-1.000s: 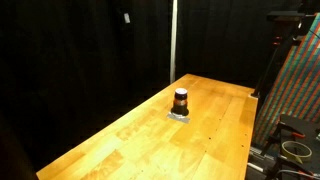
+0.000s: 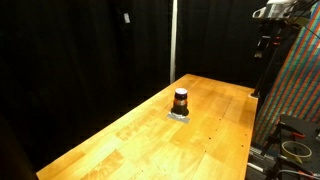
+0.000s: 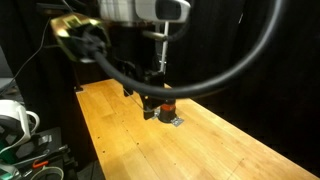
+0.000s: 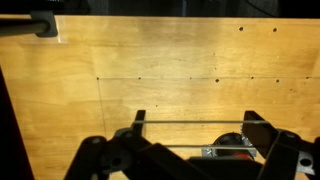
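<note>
A dark cylindrical object (image 2: 181,104) with an orange-brown band and a pale top stands upright on the wooden table (image 2: 140,140). A silver strip (image 2: 178,118) lies at its base. In exterior view 2 the same cylinder (image 3: 168,108) shows just past the fingers. My gripper is open above the table, with thin lines stretched across between its fingers and no object held. Its right finger partly hides the cylinder (image 4: 229,141) in the wrist view. In exterior view 1, the arm (image 2: 298,12) is at the upper right, away from the cylinder.
Most of the tabletop is bare, with small holes along it. A dark bracket (image 4: 45,24) sits at one table corner. Black curtains (image 2: 80,70) hang behind. Beyond the table edge, a cable loop (image 2: 296,150) and other gear lie on the right.
At the upper right of exterior view 1, the arm has shifted and more of its pale end shows. The cylinder and table look unmoved.
</note>
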